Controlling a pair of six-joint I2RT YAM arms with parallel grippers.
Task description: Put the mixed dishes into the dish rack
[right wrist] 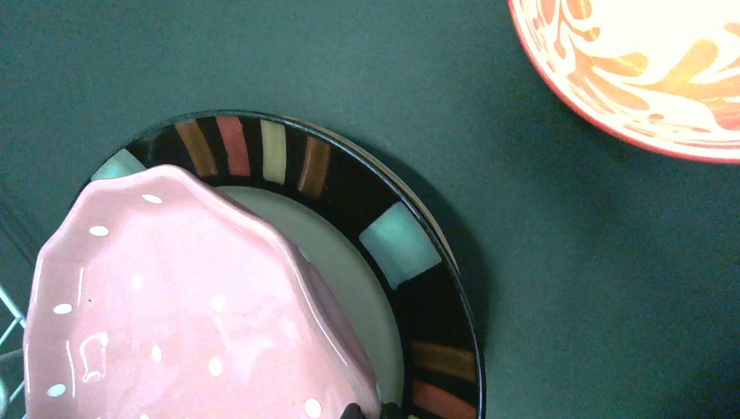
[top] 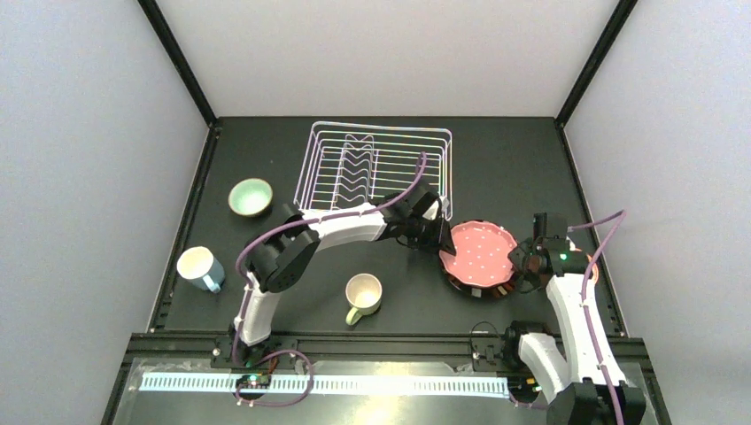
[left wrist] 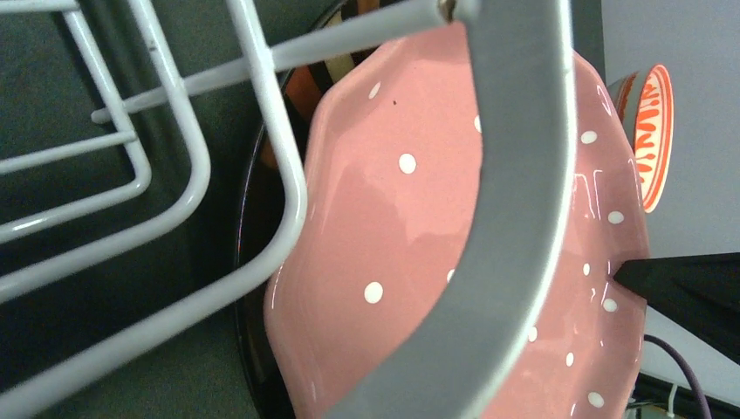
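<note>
A pink plate (top: 479, 254) with white dots and a wavy rim is raised and tilted over a dark plate (right wrist: 419, 229) with coloured blocks on its border. My right gripper (top: 518, 264) is shut on the pink plate's right rim; the tips of its fingers show at the bottom of the right wrist view. My left gripper (top: 449, 243) is open at the pink plate's left edge, and its fingers are out of sight in its own wrist view. The white wire dish rack (top: 312, 166) stands at the back; its wires cross close in front of the left wrist camera.
A green bowl (top: 251, 197), a blue-white mug (top: 200, 267) and a cream mug (top: 364, 295) stand to the left and front. An orange-patterned bowl (right wrist: 646, 74) sits at the right, partly under the right arm. Bare table lies right of the rack.
</note>
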